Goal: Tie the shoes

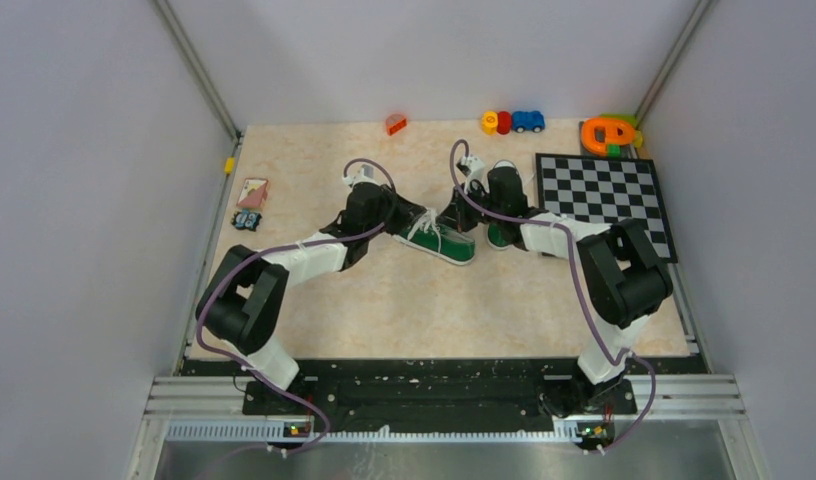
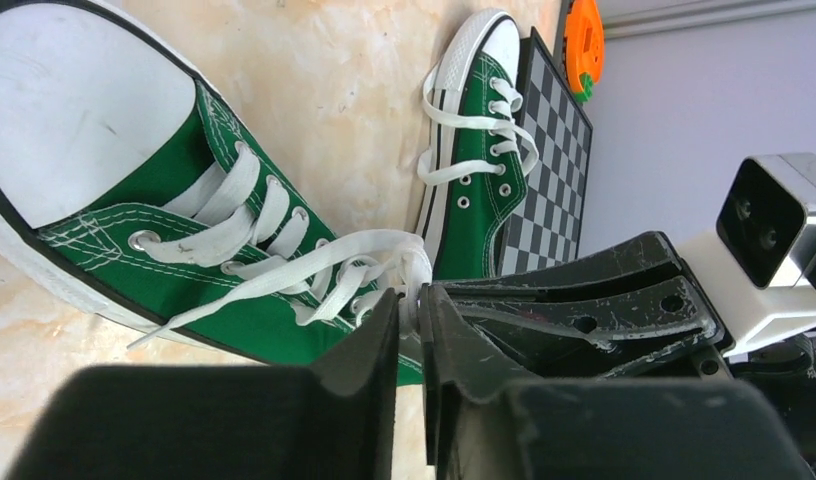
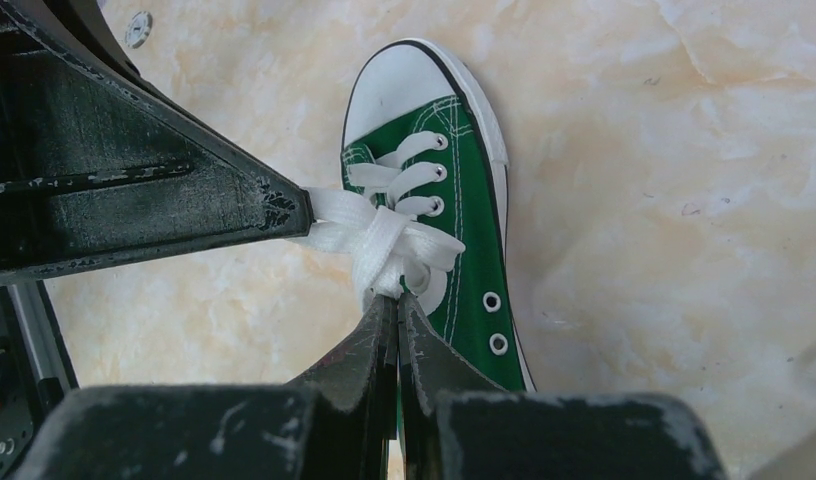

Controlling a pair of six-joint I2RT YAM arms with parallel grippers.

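Note:
A green sneaker with white laces (image 1: 452,248) lies mid-table, its laces gathered into a loose knot (image 3: 394,240) over the eyelets. My left gripper is at the knot, fingers close together around a lace loop; whether it has closed on it is unclear. My right gripper is shut at the lower edge of the knot, lace at its fingertips. The second green sneaker (image 2: 474,150) lies to the right with loose white laces, partly under my right arm in the top view.
A checkered board (image 1: 604,195) lies on the right, with coloured toys (image 1: 529,121) along the back edge. Small items (image 1: 252,195) lie at the left. The front of the table (image 1: 434,320) is clear.

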